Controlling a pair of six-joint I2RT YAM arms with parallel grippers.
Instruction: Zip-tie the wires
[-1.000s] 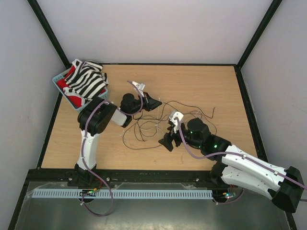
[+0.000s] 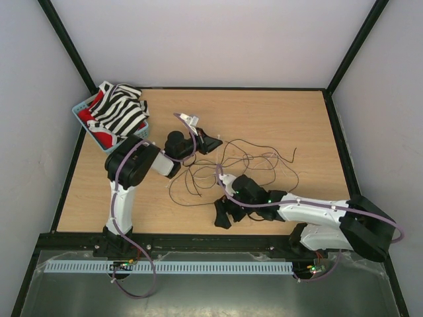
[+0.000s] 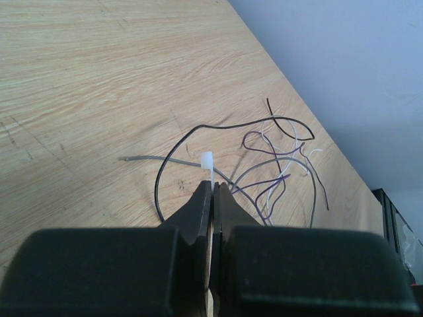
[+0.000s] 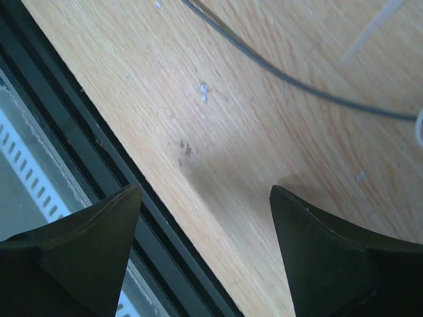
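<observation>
Loose wires point(image 2: 277, 153) in black, grey, purple and white lie tangled over the middle-right of the table. My left gripper point(image 2: 215, 141) is shut above their far left part; in the left wrist view a thin zip tie with a white head point(image 3: 207, 160) shows at its fingertips, though whether it is pinched is unclear. My right gripper point(image 2: 222, 218) is low at the table's front edge, below the wires, fingers apart with bare wood between them. In the right wrist view a grey wire point(image 4: 297, 82) and a pale strip point(image 4: 367, 33) lie beyond it.
A blue basket point(image 2: 80, 105) with striped and red cloth stands at the back left. The table point(image 2: 251, 109) is otherwise clear at the back. A black frame edge point(image 4: 96, 139) runs just beside my right gripper.
My right arm has moved toward the front edge and slightly left, coming down below the wires. My left arm has stayed where it was.
</observation>
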